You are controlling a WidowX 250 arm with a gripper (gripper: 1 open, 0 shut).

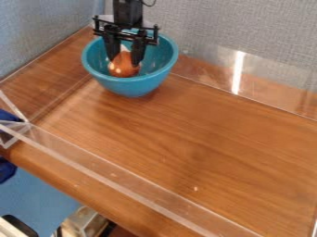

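Observation:
My black gripper (124, 48) reaches down from the top of the camera view into a teal bowl (130, 85) near the back left of the wooden table. An orange object (121, 67), with a pale part on it, is between the fingers inside the bowl, and the gripper is shut on it. The fingertips are partly hidden by the object and the bowl.
The wooden table (205, 148) is clear to the right and front. Clear edging runs along its back and left. Grey textured walls stand behind. A blue item (7, 120) is at the left edge.

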